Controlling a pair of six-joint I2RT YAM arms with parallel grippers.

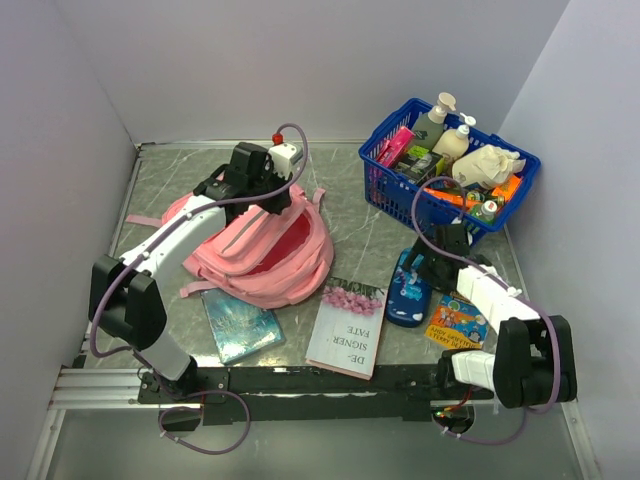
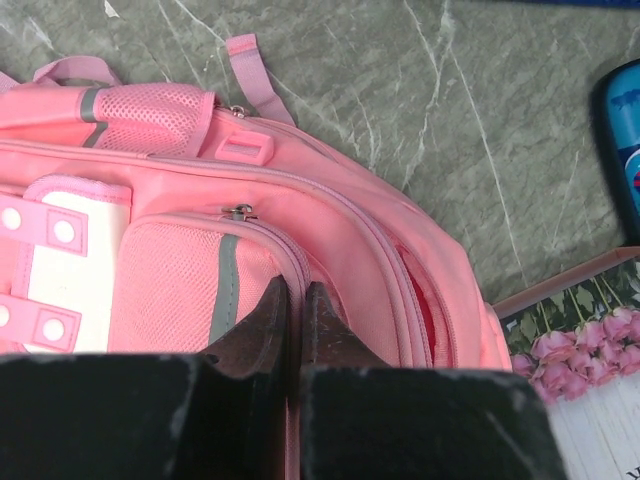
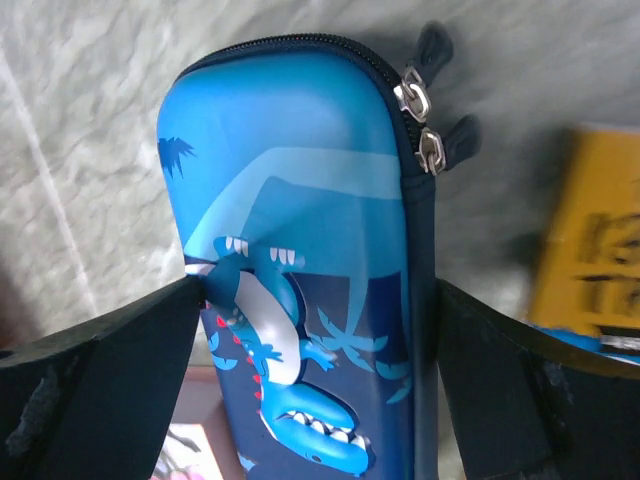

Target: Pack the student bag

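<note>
The pink backpack lies on the left half of the table, its main opening parted with a darker pink inside showing. My left gripper is shut on the zippered edge of its front pocket. On the right, a blue dinosaur pencil case lies flat on the table. My right gripper stands open around the case, one finger along each long side. A white book with pink flowers lies in the middle. The teal book is in front of the bag, and a yellow-and-blue book lies partly under the right arm.
A blue basket full of bottles, boxes and tissue stands at the back right, close behind the right gripper. Bare table shows between backpack and basket.
</note>
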